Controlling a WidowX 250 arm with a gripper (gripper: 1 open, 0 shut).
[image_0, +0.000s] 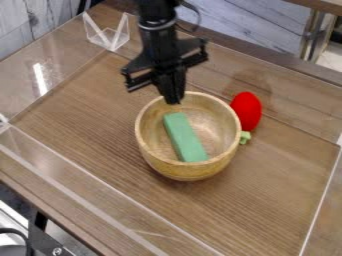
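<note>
A pale wooden bowl (217, 163) rests on the table with a long green block (183, 137) lying inside it. Behind the bowl hangs my black gripper (170, 99), tilted, above and beyond the bowl's far rim. Nothing shows held in it; its fingers are shut. A red object (245, 110) with a small green part sits right beside the bowl on the right.
A clear plastic stand (107, 30) stands at the back left, and a clear plastic piece lies at the left edge. The table (80, 150) is otherwise clear at left and front.
</note>
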